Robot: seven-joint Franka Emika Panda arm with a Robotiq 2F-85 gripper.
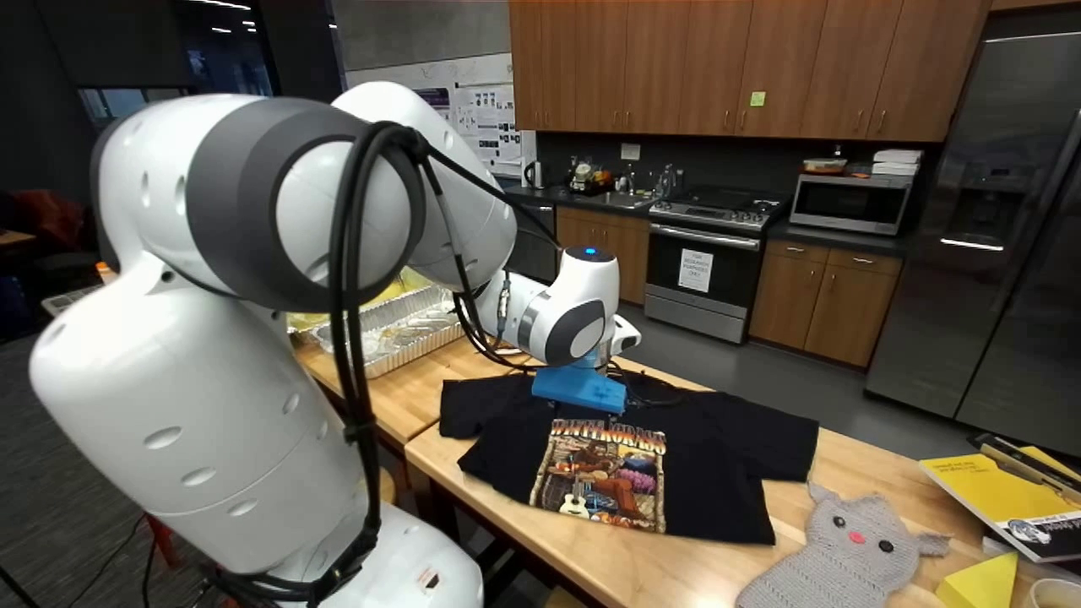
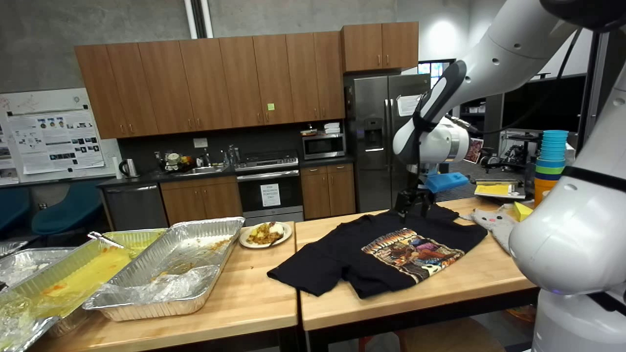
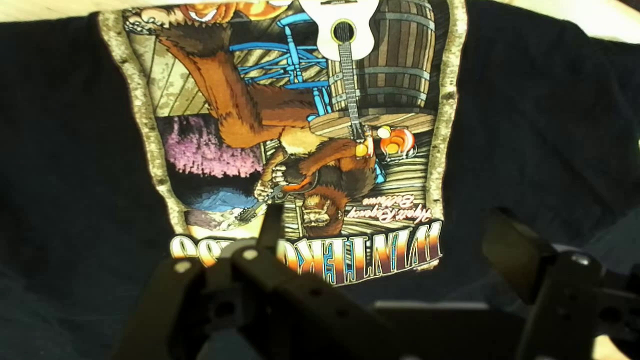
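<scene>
A black T-shirt (image 1: 709, 456) with a colourful printed picture lies spread out on the wooden table, its sleeves out to the sides. In the wrist view the shirt (image 3: 528, 138) fills nearly the whole frame, its print upside down. My gripper stands open over the lettering end of that print, nothing held between its two dark fingers. From the second exterior view, the gripper (image 2: 413, 202) points down at the shirt's far edge; whether its tips touch the cloth I cannot tell. A blue mount (image 1: 579, 388) hides the fingers in the first exterior view.
A grey knitted toy (image 1: 841, 557), a yellow block (image 1: 978, 583) and books (image 1: 998, 496) lie to the shirt's right. Foil trays (image 2: 170, 270) and a food plate (image 2: 265, 234) occupy the adjoining table. Bare wood (image 1: 659, 567) shows along the front edge.
</scene>
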